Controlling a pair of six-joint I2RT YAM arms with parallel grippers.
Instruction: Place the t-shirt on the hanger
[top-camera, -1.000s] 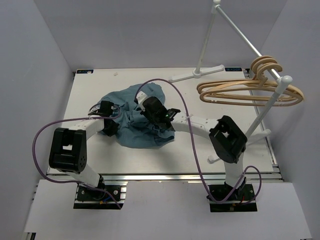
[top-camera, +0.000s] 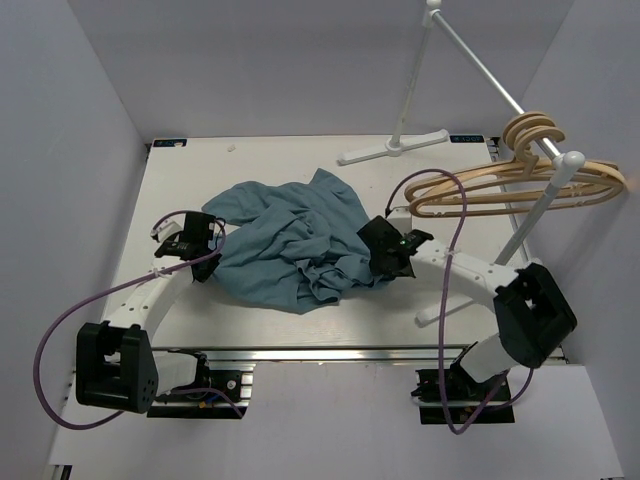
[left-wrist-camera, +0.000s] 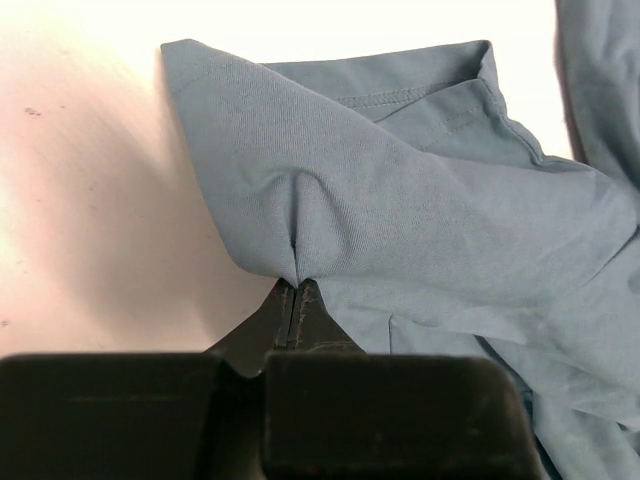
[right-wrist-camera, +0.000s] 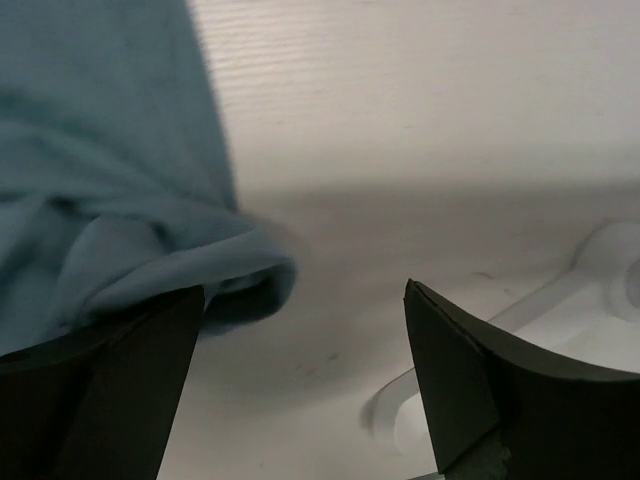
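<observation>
A blue-grey t-shirt (top-camera: 290, 240) lies crumpled across the table. My left gripper is shut on a fold near the shirt's left edge, pinching the fabric. In the right wrist view my right gripper stands open beside a raised, folded edge of the shirt (right-wrist-camera: 200, 250), with bare table between the fingers. In the top view it is at the shirt's right side, partly covering it. Several wooden hangers (top-camera: 470, 202) hang on the white rail at the right.
The white rack (top-camera: 480, 67) stands over the table's right side, its feet (top-camera: 365, 154) on the tabletop. Bare table (top-camera: 170, 180) shows at the back left and along the front. A purple cable loops over each arm.
The left gripper has moved left with the shirt's edge, spreading it. The right arm has swung right from the shirt's middle to its right side, and the shirt's lower right part has shifted right.
</observation>
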